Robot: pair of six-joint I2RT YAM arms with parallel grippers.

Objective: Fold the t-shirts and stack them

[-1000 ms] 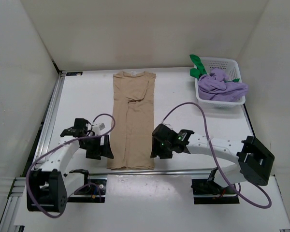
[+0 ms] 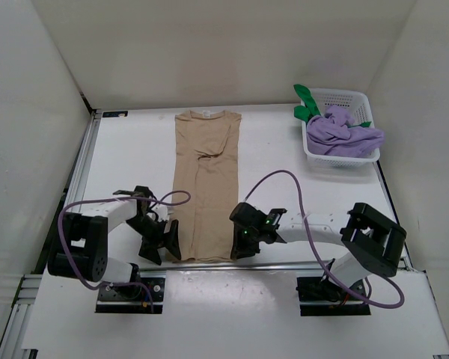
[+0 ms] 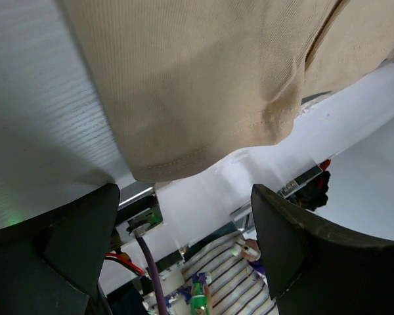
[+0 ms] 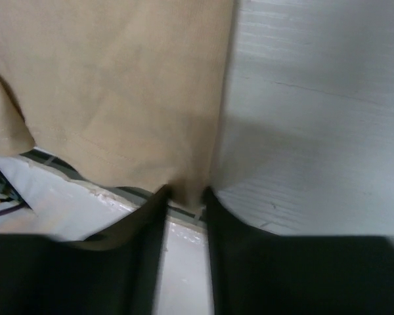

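Note:
A tan t-shirt [image 2: 217,202] lies lengthwise on the white table, its sides folded inward to a long strip, collar at the far end. Its hem reaches the table's near edge. At the left hem corner, my left gripper [image 2: 165,250] stands open; in the left wrist view the shirt's corner [image 3: 171,157] shows just beyond its wide-apart fingers [image 3: 85,243], nothing between them. Over the right hem corner [image 4: 187,184], my right gripper has its fingers close together, one on either side of the cloth. Blur hides whether they pinch it.
A white basket [image 2: 340,161] at the back right holds purple cloth [image 2: 343,134] and something green [image 2: 307,103]. Bare table [image 2: 277,149] lies to the right of the shirt, and more to its left.
Both grippers have come down towards the near hem, the left one also moving right to the corner. The right gripper's fingers have reached the right corner. The shirt looks nearly unmoved.

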